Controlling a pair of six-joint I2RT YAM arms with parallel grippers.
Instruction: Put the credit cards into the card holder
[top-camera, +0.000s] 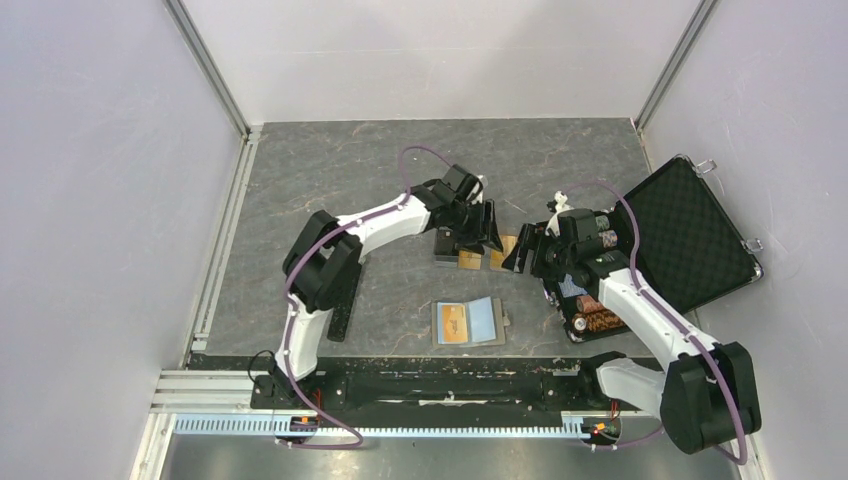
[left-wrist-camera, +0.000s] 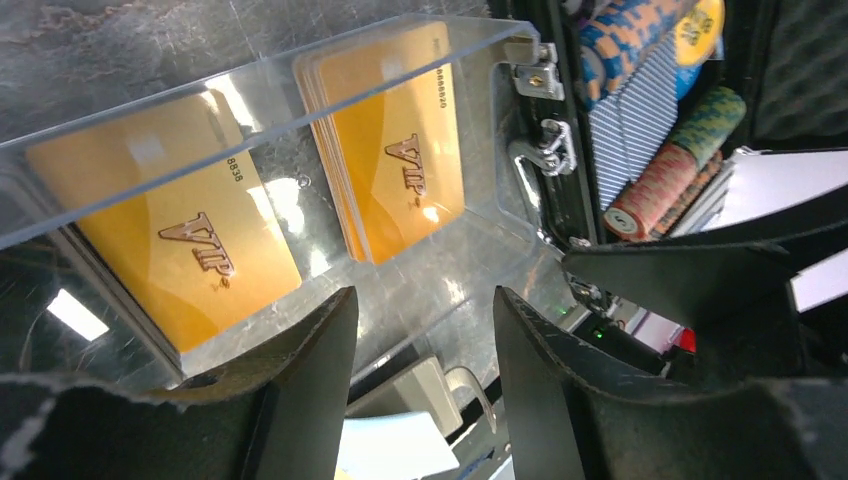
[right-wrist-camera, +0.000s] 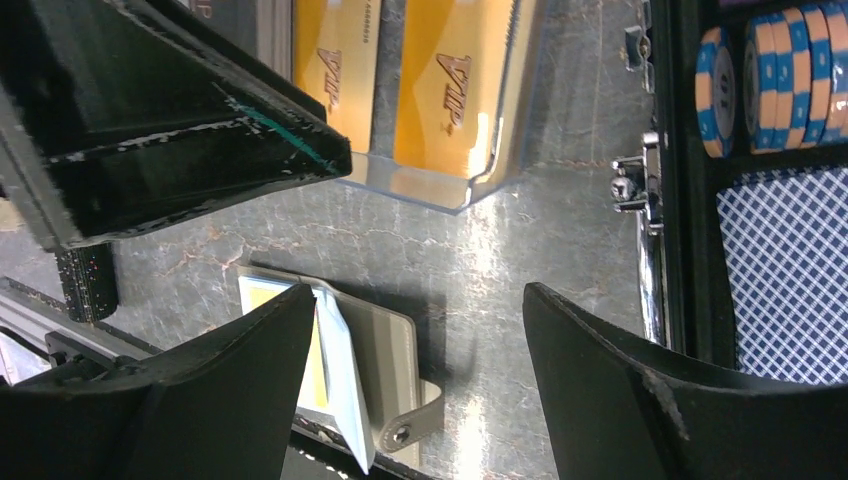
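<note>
Two stacks of gold cards (left-wrist-camera: 405, 160) stand in a clear tray (left-wrist-camera: 400, 300), with dark cards (top-camera: 446, 245) at its left end. On the table in front lies the open grey card holder (top-camera: 438, 328); a gold card (top-camera: 453, 322) shows in its left side, and a pale blue leaf (right-wrist-camera: 345, 385) on its right. Over the tray hangs my left gripper, its fingers apart and nothing between them. Close to its right, my right gripper is open and empty, above the table between tray and case. In the top view both grippers partly cover the tray.
An open black case (top-camera: 690, 240) with poker chips (right-wrist-camera: 795, 75) stands close on the right, beside the right arm. A long black object (top-camera: 342, 312) lies at left, partly under the left arm. The back of the table is clear.
</note>
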